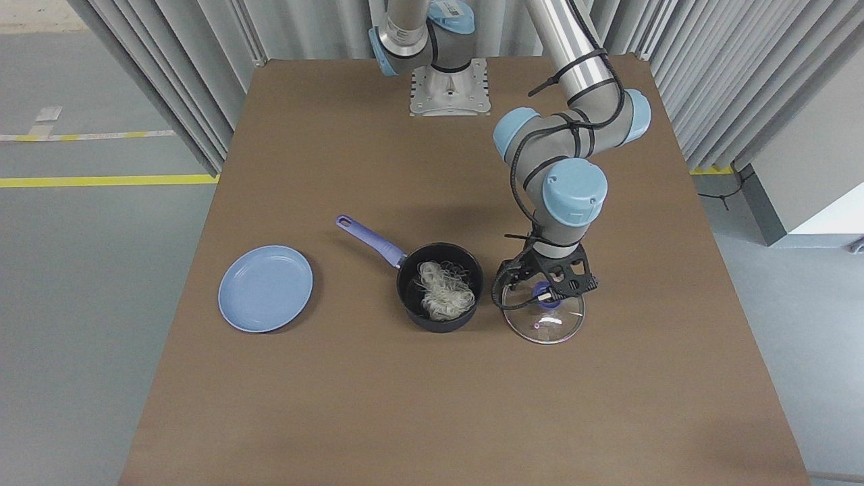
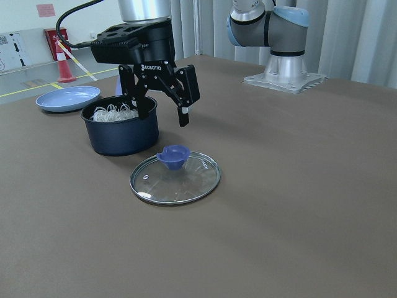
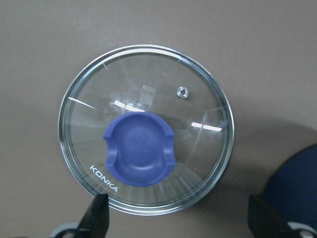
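A glass lid (image 3: 89, 134) with a blue knob (image 3: 138, 148) lies on the table, right of the black pot in the front view. My gripper (image 2: 157, 99) hangs just above the knob, fingers apart and open with nothing between them; the wrist view has the knob centred below. The pot (image 2: 121, 136) holds pale noodles (image 1: 445, 291) and has a purple handle (image 1: 368, 237).
A light blue plate (image 1: 264, 287) lies left of the pot. The table (image 1: 445, 397) is clear at the front and right side. The robot's white base plate (image 1: 449, 101) stands at the back edge.
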